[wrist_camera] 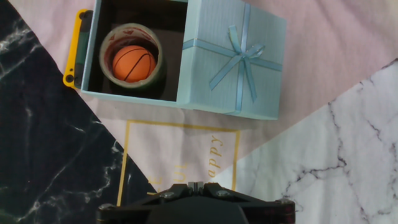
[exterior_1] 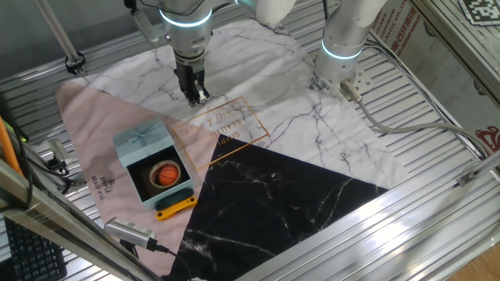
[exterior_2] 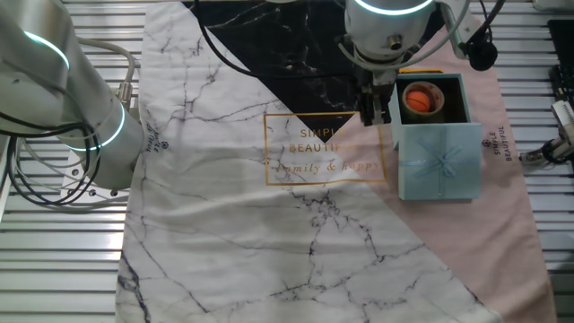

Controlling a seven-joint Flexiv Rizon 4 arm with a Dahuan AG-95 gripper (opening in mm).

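A light blue gift box stands on the pink part of the cloth, its dark inside partly uncovered. Its lid, tied with a blue ribbon bow, covers or sits beside the other half. Within the uncovered part is a roll of tape, and a small orange basketball sits in the roll's hole. Against the box's outer side lies a yellow and black folding tool. My gripper hangs above the cloth, apart from the box. Its fingertips meet, and nothing shows between them.
The cloth has white marble, black marble and pink areas; its white and black parts are bare. The robot's base stands at one edge. A camera on a bracket and a keyboard are beyond the pink side.
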